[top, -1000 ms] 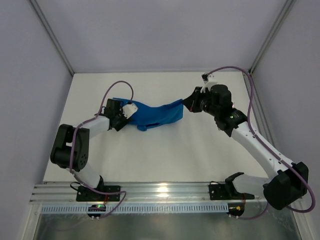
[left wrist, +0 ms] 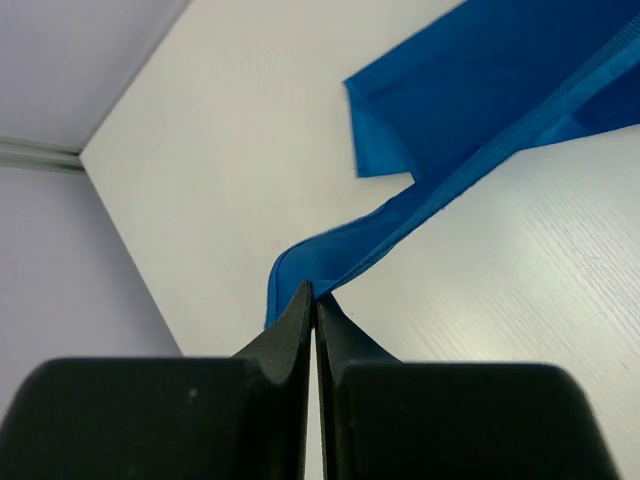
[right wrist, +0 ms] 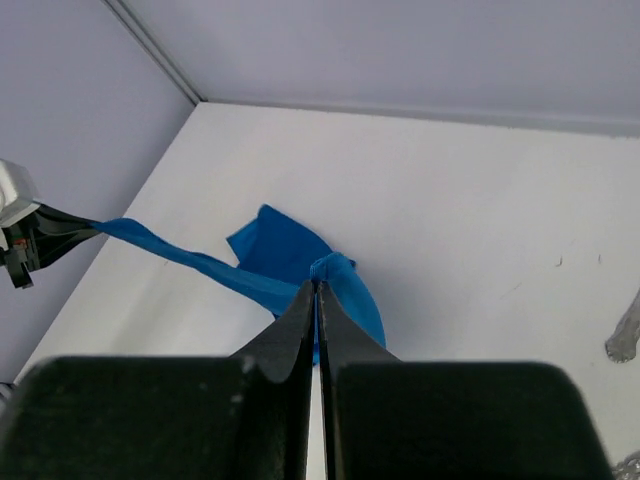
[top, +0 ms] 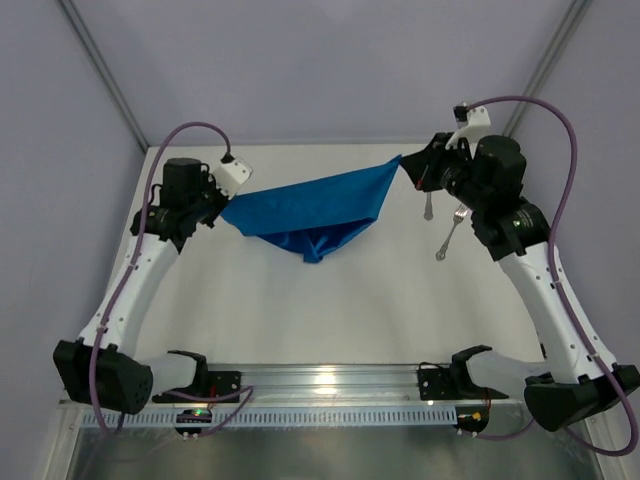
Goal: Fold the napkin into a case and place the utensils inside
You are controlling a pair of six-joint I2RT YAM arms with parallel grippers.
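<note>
A blue napkin [top: 315, 210] is stretched between my two grippers in the top view, its upper edge pulled nearly straight and its middle drooping toward the table. At its left corner, my left gripper is shut on the cloth, which runs off to the upper right in the left wrist view. The other corner is pinched in my right gripper, also shut. Right of the napkin lie a fork [top: 452, 231] and a second utensil [top: 428, 207], whose upper part is hidden by the right gripper. In the right wrist view only utensil handles [right wrist: 625, 333] show.
The white table [top: 300, 325] is bare in front of the napkin. Grey walls [top: 330, 70] stand behind and at both sides. A metal rail [top: 325, 380] runs along the front edge.
Both grippers have moved apart and toward the back, the left going left and the right going right. The napkin between them is now drawn tauter and wider. The utensils have come into clearer view.
</note>
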